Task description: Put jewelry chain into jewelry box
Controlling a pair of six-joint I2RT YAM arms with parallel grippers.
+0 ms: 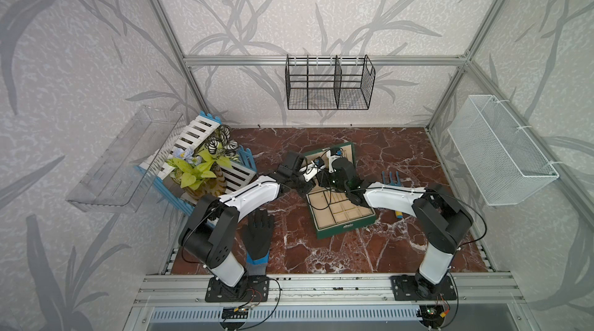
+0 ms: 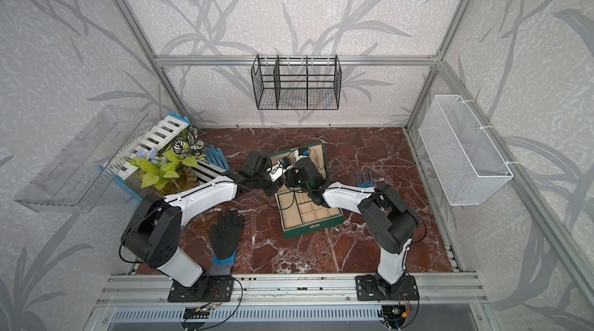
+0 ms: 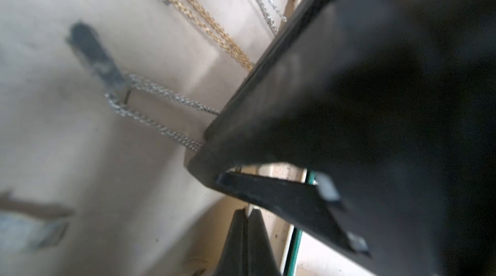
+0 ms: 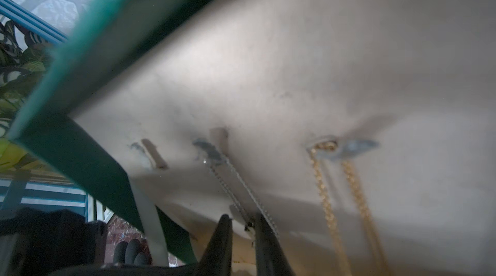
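Note:
The green jewelry box [image 1: 343, 227] lies open mid-table, both arms over it. Silver chains [image 3: 155, 122] and gold chains [image 3: 206, 23] hang on loops against its pale lining. In the left wrist view my left gripper is shut, with no chain visible in it; a dark body beside it covers the right part of the view. In the right wrist view my right gripper stands part open below a silver chain [image 4: 232, 183], whose lower part is behind or between the fingers; I cannot tell which.
A planter with plants [image 1: 201, 173] fills the left. A dark glove [image 1: 258, 238] lies front left, a blue garden fork [image 1: 391, 179] right of the box. Wire baskets [image 1: 329, 98] hang on the walls. The back right table is clear.

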